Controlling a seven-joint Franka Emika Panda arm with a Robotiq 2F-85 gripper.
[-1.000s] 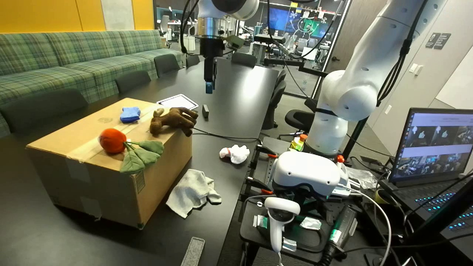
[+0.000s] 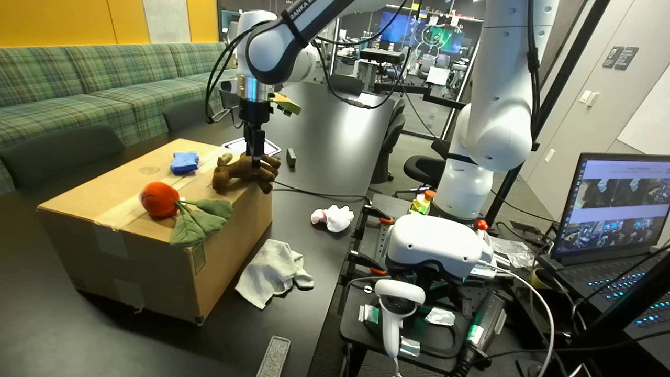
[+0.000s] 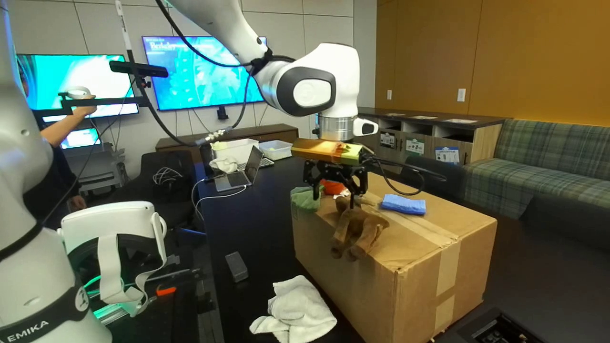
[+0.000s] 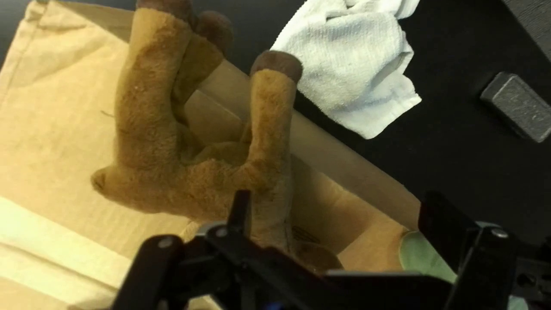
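A brown plush animal (image 2: pixel 242 170) lies on its side on top of the cardboard box (image 2: pixel 232 251), its legs toward the box's edge. Over it hangs my gripper (image 2: pixel 255 162), pointing down with its fingers wide apart. In the wrist view, one finger (image 4: pixel 240 212) overlaps the plush toy (image 4: pixel 206 183), while the other finger (image 4: pixel 439 219) is off to the right, near a green leaf (image 4: pixel 421 253). Nothing is clasped between them. Whether a fingertip touches the plush cannot be told.
An orange plush (image 2: pixel 160 200) with green leaves and a folded blue cloth (image 3: pixel 403 204) share the box top. On the black table beside the box lie a white towel (image 2: pixel 273 272), a dark eraser-like block (image 3: pixel 236 267) and a small white plush (image 2: pixel 333 218).
The arm has come down and toward the box, bringing my gripper from high over the table to the brown plush. The objects on the box and table look unmoved.
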